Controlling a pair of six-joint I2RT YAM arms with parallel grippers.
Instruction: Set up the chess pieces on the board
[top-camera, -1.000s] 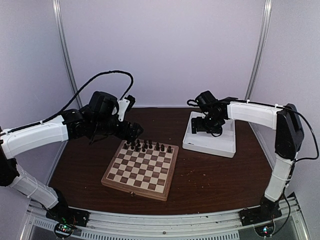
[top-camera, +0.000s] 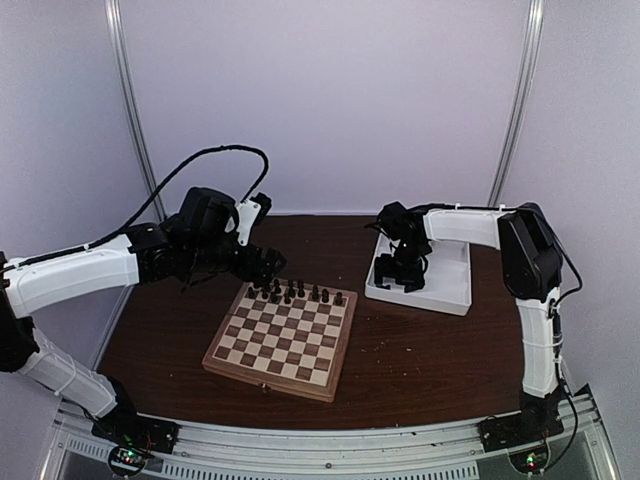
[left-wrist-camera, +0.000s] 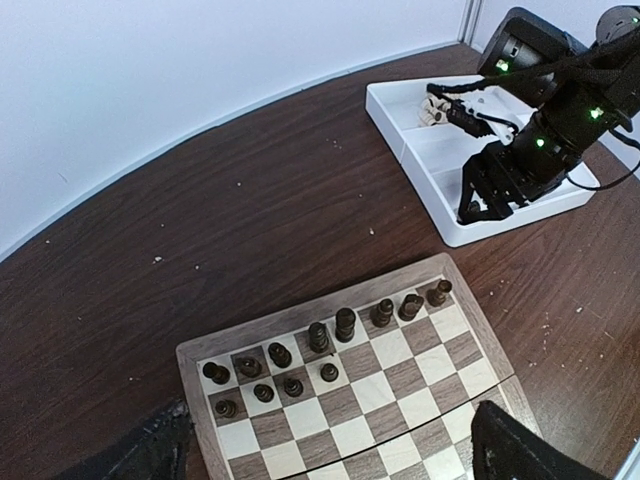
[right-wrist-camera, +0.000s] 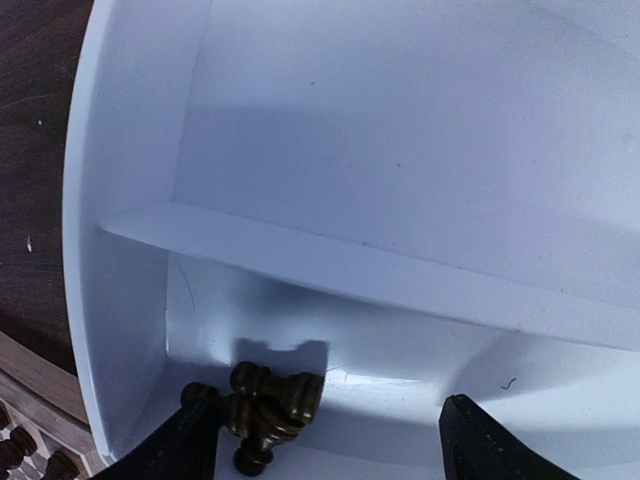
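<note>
The chessboard (top-camera: 280, 350) has dark pieces standing along its far side, seen also in the left wrist view. My left gripper (top-camera: 262, 265) is open above the board's back left, nothing between its fingers. My right gripper is part open, low in the white tray (top-camera: 450, 295), beside a pile of dark pieces (right-wrist-camera: 270, 410) in a narrow compartment; I see nothing clearly held.
The tray has dividers (right-wrist-camera: 330, 260), and light pieces (left-wrist-camera: 435, 108) lie in its far compartment. The wooden table (top-camera: 420, 370) is clear in front of the tray and behind the board.
My right arm has moved left and toward the front of the tray, its gripper lower over the dark pieces. The left arm has shifted only slightly; the board looks unchanged.
</note>
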